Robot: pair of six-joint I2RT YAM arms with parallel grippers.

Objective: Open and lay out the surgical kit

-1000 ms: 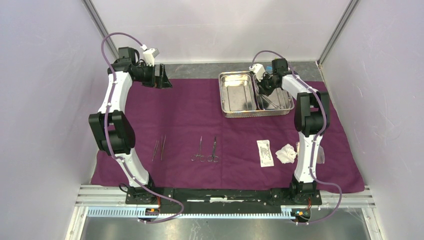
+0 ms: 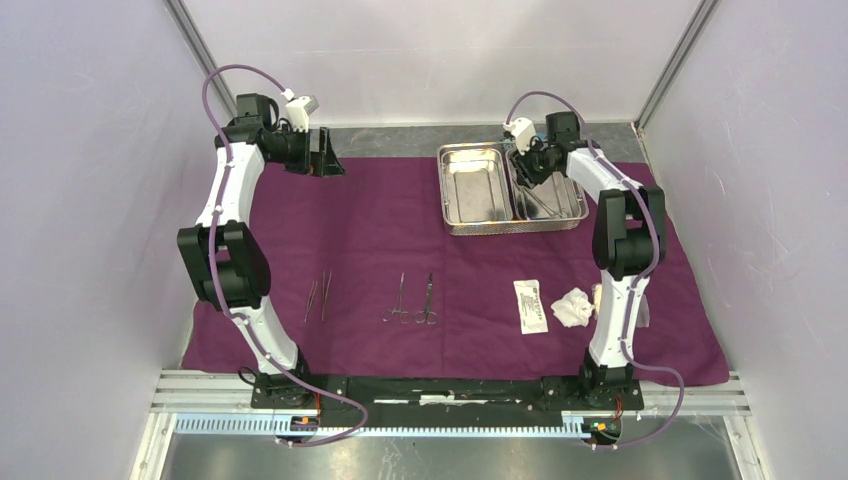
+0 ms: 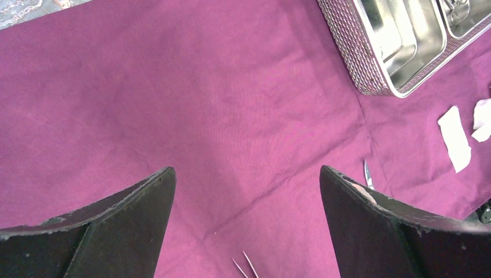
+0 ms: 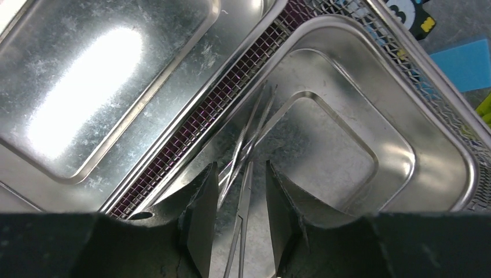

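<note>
Two metal trays sit side by side in a mesh basket; the left tray (image 2: 474,188) is empty. In the right tray (image 4: 324,150) lie slim metal tweezers (image 4: 243,200) and another thin pair of instruments (image 4: 255,124), crossing close together. My right gripper is open above them, with the instruments showing between its fingers, not clasped. Over the cloth's far left, my left gripper (image 2: 326,170) stands open and empty. On the cloth (image 2: 370,220) lie two thin tweezers (image 2: 326,297), two ring-handled instruments (image 2: 428,300), a white packet (image 2: 531,306) and crumpled gauze (image 2: 572,308).
The basket's mesh wall (image 2: 515,228) and the divider between the trays stand close to my right fingers. A blue object (image 4: 463,63) is behind the basket. Something pale is partly hidden under the right arm. The cloth's left and middle are largely bare.
Inside the right tray, my right gripper has shifted slightly, and its wrist has moved a little. The left arm and the items on the cloth have stayed put.
</note>
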